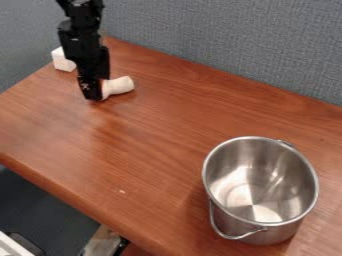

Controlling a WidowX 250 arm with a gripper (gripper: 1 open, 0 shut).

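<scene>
My black gripper (94, 82) is lowered at the upper left of the table, over a pale cylindrical object (118, 86) that lies on its side. The fingers cover the object's left end; the gripper is open, and whether they touch it is unclear. A white block-like object (63, 60) sits behind the gripper at the table's back left. An empty steel bucket (259, 190) stands at the front right.
The wooden table (160, 150) is clear through its middle. A grey wall (227, 40) runs along the back. The table's left front edge drops to a dark area at the lower left.
</scene>
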